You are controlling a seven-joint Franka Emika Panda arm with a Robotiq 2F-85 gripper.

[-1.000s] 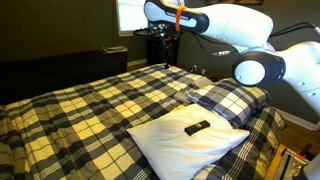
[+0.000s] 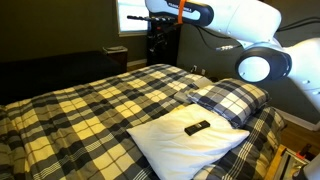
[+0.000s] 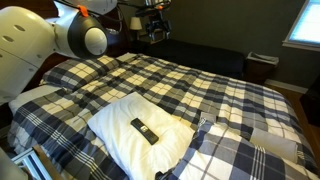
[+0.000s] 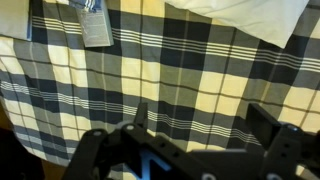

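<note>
My gripper stands open above the plaid bed cover, with nothing between its dark fingers. In exterior view 1 the gripper [image 2: 158,38] hangs high over the far side of the bed, well away from the white pillow or cloth [image 2: 165,135]. A small dark object, perhaps a remote [image 2: 197,127], lies on that white piece; exterior view 2 shows the same dark object [image 3: 144,131] from the other side. At the wrist view's top left lies a flat greyish, see-through item [image 4: 97,28], apart from my fingers.
A white corner [image 4: 262,15] enters the wrist view at the top. A plaid pillow [image 2: 232,98] rests on the bed's right side. One pale flat thing [image 3: 272,143] lies at the right in exterior view 2. Much of the plaid cover [image 2: 70,125] is bare.
The arm has risen over the last second, and its links sit higher in exterior view 1. Nothing on the bed has visibly moved.
</note>
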